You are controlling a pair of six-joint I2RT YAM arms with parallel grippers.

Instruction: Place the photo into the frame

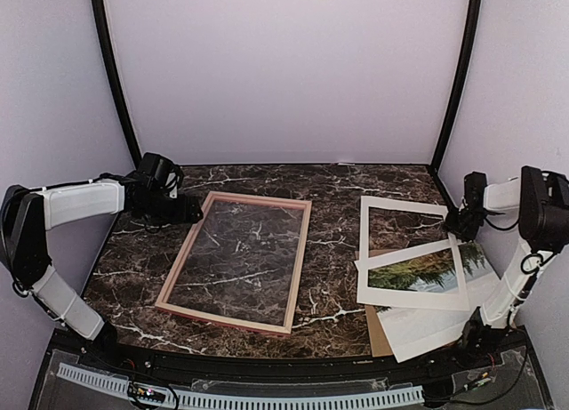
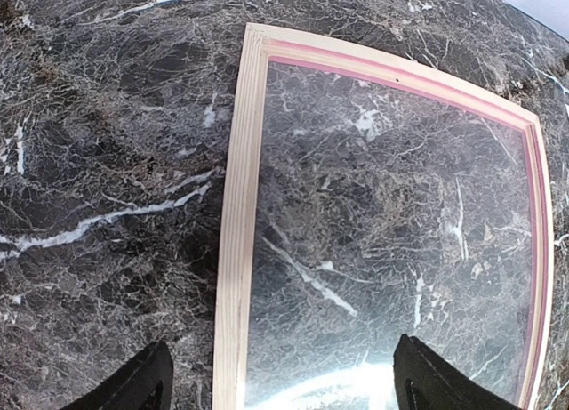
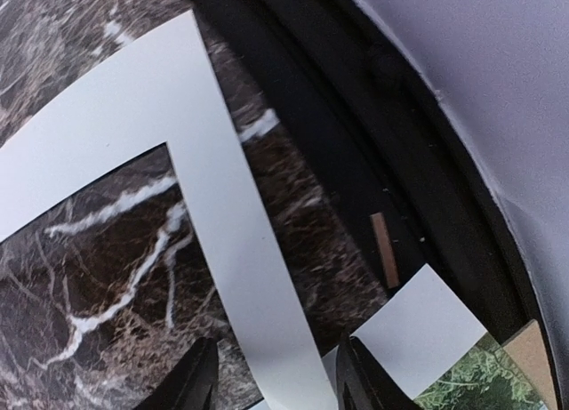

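Observation:
A pale wooden frame (image 1: 298,272) with a clear pane lies left of centre, filling much of the left wrist view. My left gripper hangs open above its left side, nothing between the fingers. At the right, a white mat (image 1: 409,299) with a window lies over a landscape photo (image 1: 404,272), a white sheet and a brown board (image 1: 378,330). My right gripper is open, its fingertips low at the mat's right strip (image 3: 236,232), near the back right corner. Whether they touch it I cannot tell.
Dark marble table (image 1: 338,179) is bare between the frame and the paper stack. A black rail and wall (image 3: 480,116) run close beside my right gripper.

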